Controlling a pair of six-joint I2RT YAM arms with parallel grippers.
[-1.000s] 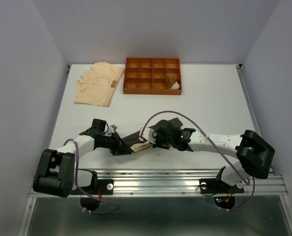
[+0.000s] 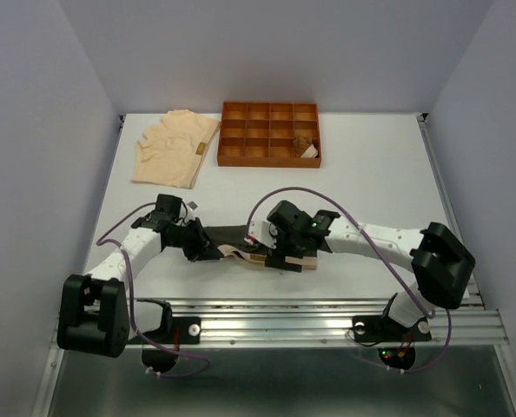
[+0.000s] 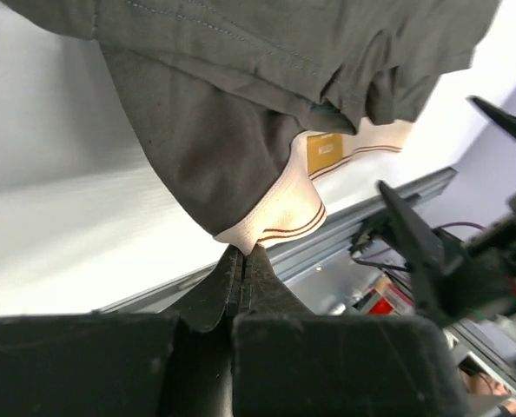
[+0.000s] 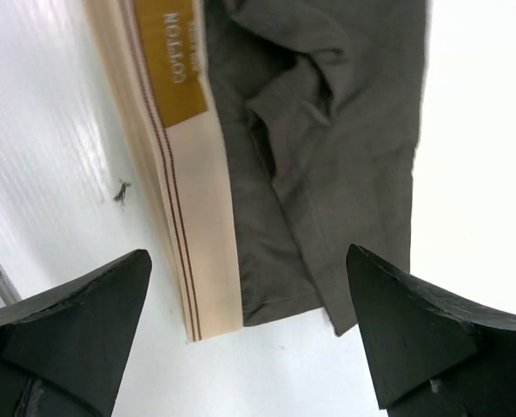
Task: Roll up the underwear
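Note:
The dark grey underwear (image 2: pixel 228 233) lies across the front middle of the table, its beige waistband along the near side. My left gripper is shut on the waistband's left corner, pinching the beige edge at its fingertips. In the right wrist view, the waistband (image 4: pixel 201 208) runs straight with its mustard label (image 4: pixel 173 69) showing. Grey fabric beside it has loose folds. My right gripper stands open above the underwear's right end, with that end in view between its spread fingers and nothing gripped.
At the back left lies a beige underwear piece (image 2: pixel 171 143), flat. A brown divided box (image 2: pixel 267 130) stands behind the middle, with something brown and white in its right compartments. The table's right side is clear; a metal rail (image 2: pixel 267 306) borders the front.
My left gripper has shifted slightly left and back with its corner. The right gripper is now open. The underwear's right end lies straighter than before.

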